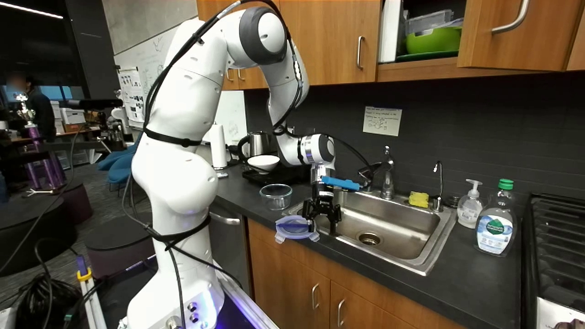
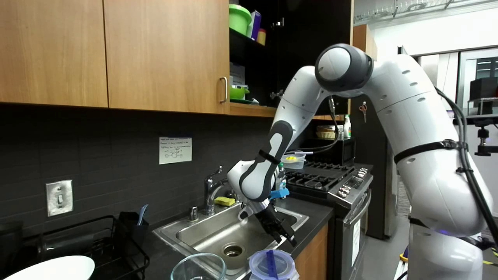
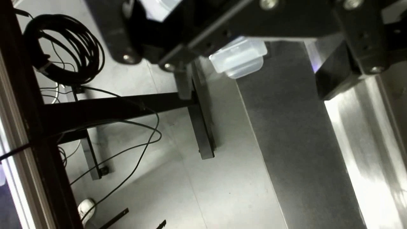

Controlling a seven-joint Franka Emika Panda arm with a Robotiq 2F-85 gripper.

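My gripper is open, fingers pointing down over the sink's near-left edge. A round clear lid with a blue stripe and side tabs lies on the counter's front edge, just left of the fingers. Seen from the other side, the lid is at the bottom, below the gripper. In the wrist view, a translucent tab shows between and beyond the spread fingers; the gripper's body hides the rest of the lid. Nothing is held. Whether a finger touches the lid, I cannot tell.
A clear glass bowl stands behind the lid. The steel sink is empty, with a faucet and yellow sponge at its back. Soap bottles stand right, near the stove. The counter's front edge drops to the floor.
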